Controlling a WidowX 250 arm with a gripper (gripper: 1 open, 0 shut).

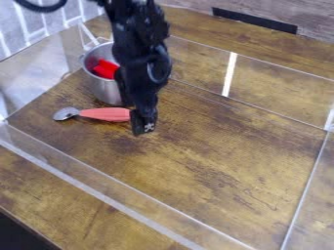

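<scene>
My gripper [143, 121] hangs low just right of a red-handled tool [104, 114] with a round metal head, which lies on the wooden table. The fingers appear open; nothing clearly sits between them. Behind my arm stands a steel pot [98, 83] with something red [107, 69] inside, much of it hidden by the arm.
The wooden table [229, 166] is clear across the middle and right, inside clear borders with a white strip [229, 73]. A white railing shows at the top left, a dark board at the top right.
</scene>
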